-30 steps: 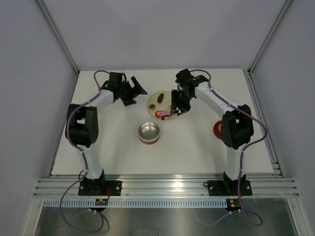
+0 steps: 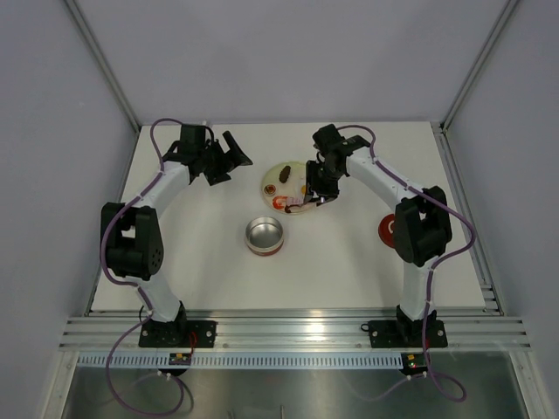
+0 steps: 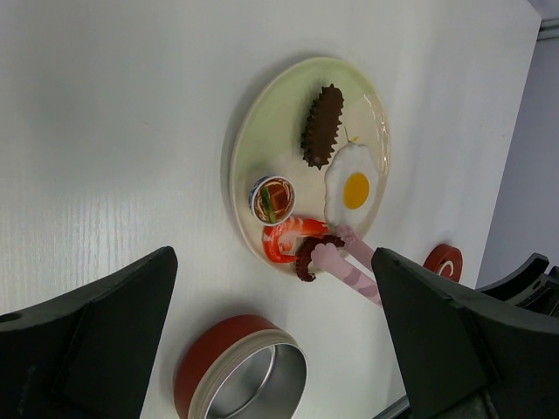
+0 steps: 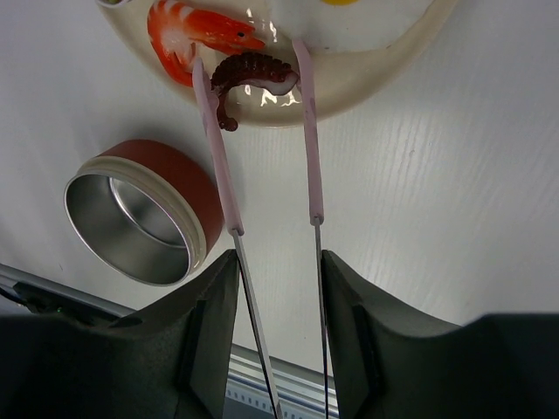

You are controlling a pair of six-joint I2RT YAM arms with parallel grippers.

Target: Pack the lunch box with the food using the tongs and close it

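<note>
A pale plate (image 2: pixel 278 175) holds a brown spiky item (image 3: pixel 322 127), a fried egg (image 3: pixel 345 179), a small cup of food (image 3: pixel 272 199), a shrimp (image 3: pixel 279 237) and a dark curled piece (image 4: pixel 244 70). My right gripper holds tongs over the plate's near edge, their pink tips either side of the curled piece. My left gripper (image 2: pixel 231 153) stands open to the left of the plate, nothing between its fingers. The lunch box (image 2: pixel 265 231), red outside and steel inside, stands open just in front of the plate.
A red round lid (image 2: pixel 387 230) lies at the right, partly under the right arm. The white table's left front and the middle front are clear. A metal rail runs along the front edge.
Compared with one second ago, my left arm has drawn back to the left. My right gripper has shifted only slightly over the plate.
</note>
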